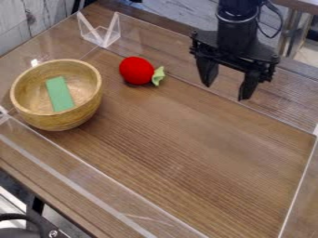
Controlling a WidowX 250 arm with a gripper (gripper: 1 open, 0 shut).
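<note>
The black robot arm (232, 42) reaches in from the top right, its gripper (230, 74) hanging low over the back right of the wooden table; it is open. A red tomato-like object (137, 68) with a green tip lies to its left. A wooden bowl (87, 107) at the left holds a green block (59, 95).
A clear, open-looking container (99, 30) stands at the back left by the wall. The middle and front of the table (187, 167) are bare. A dark coiled hose or cable sits at the bottom left corner.
</note>
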